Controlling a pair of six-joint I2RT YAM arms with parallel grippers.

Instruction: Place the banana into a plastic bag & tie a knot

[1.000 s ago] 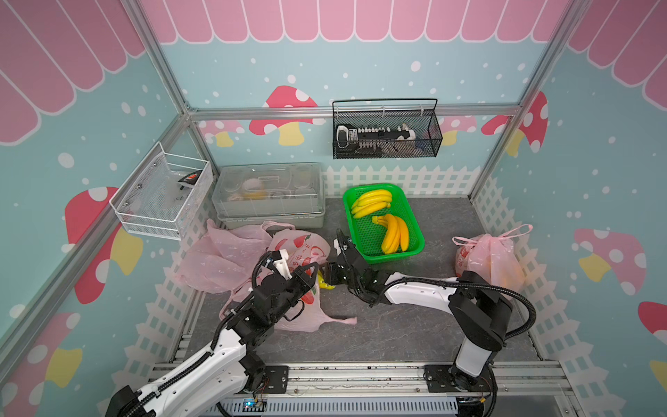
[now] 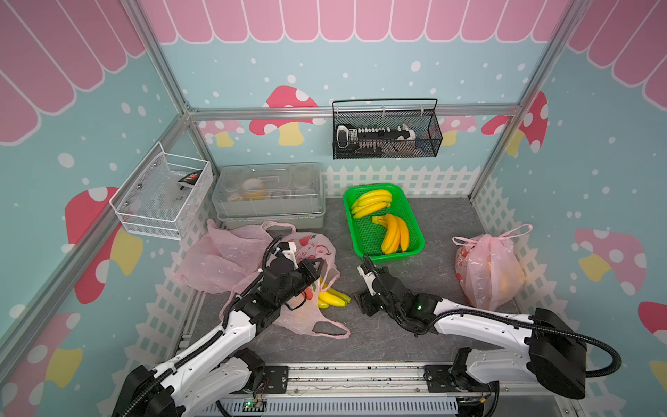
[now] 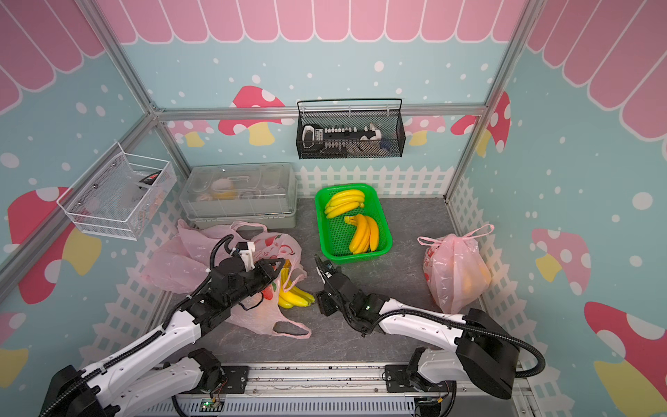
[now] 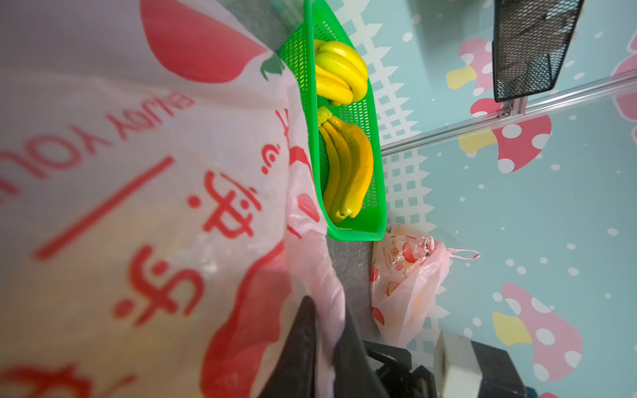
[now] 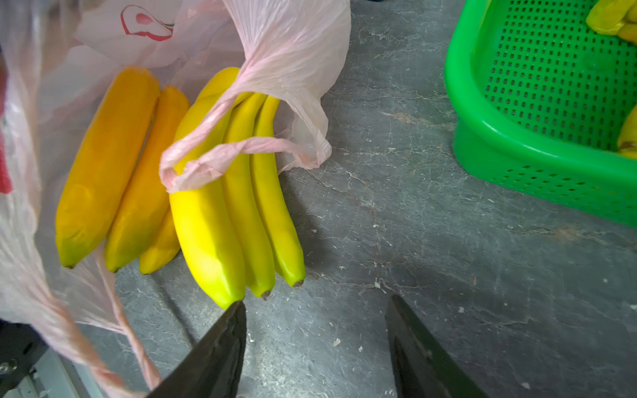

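Observation:
A pink plastic bag [image 3: 260, 319] spreads on the left of the table, with yellow bananas [image 5: 242, 205] [image 2: 333, 297] inside and at its mouth, a handle loop lying across them in the right wrist view. My left gripper grips a crumpled edge of the bag, lifting its printed wall. My right gripper stands open over bare grey table beside the bananas, nothing between its fingers.
A green basket [image 2: 357, 246] with two banana bunches stands behind my right gripper. A tied pink bag [image 2: 490, 271] sits at the right. A clear storage box [image 2: 267, 191] is at the back left, near another loose bag.
My right gripper has moved right and toward the front, uncovering more bananas. My left gripper has risen slightly toward the back with the bag's edge.

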